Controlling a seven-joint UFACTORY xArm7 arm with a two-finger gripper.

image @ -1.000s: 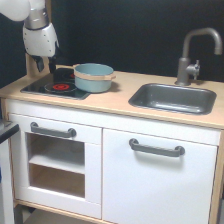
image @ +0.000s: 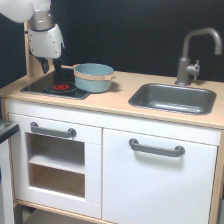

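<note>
My gripper (image: 52, 68) hangs from the white wrist over the back left of the toy kitchen's hob, its dark fingers pointing down. It is small and dark against a dark wall, so whether it is open or shut cannot be made out. Just to its right, a blue-green pot (image: 95, 79) with light wooden handles stands upright at the right side of the black hob (image: 45, 86). A red ring marks a burner on the hob's surface.
Right of the pot lies bare wooden countertop (image: 125, 88), then a metal sink (image: 172, 98) with a tall grey faucet (image: 187, 62). Below are an open-fronted compartment (image: 58, 160) on the left and a shut white door (image: 155, 185) on the right.
My gripper has shifted a little to the right and slightly down, nearer the pot. The pot looks to be in the same place.
</note>
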